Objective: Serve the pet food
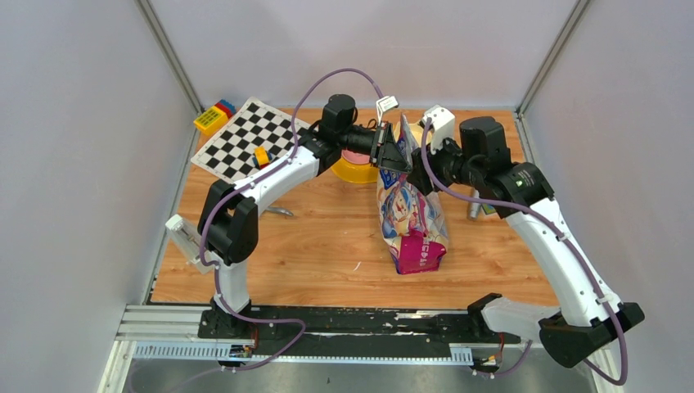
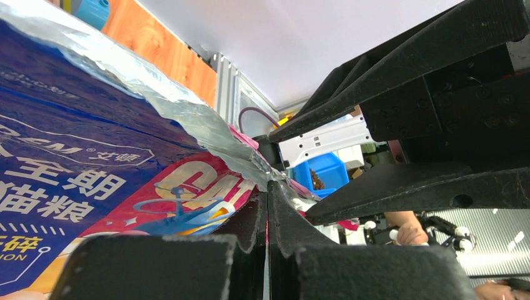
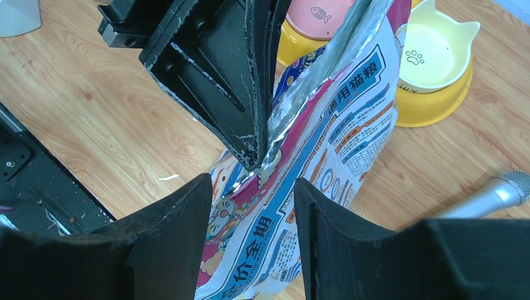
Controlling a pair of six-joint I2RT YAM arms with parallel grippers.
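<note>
The cat food bag [image 1: 412, 237] stands upright on the table, its silvery top edge crimped. My left gripper is shut on that top edge, as the left wrist view shows. My right gripper is part open just beside the bag's top, with the printed side of the bag [image 3: 344, 144] between and beyond its fingertips; whether it touches is unclear. Yellow feeder stands with a pink bowl [image 3: 315, 19] and a cream cat-shaped bowl [image 3: 431, 53] stand behind the bag, partly hidden.
A silver microphone [image 3: 500, 194] lies right of the bag. A checkered board [image 1: 237, 139] with toy blocks [image 1: 211, 120] is at the back left. The front middle of the table [image 1: 311, 258] is mostly clear.
</note>
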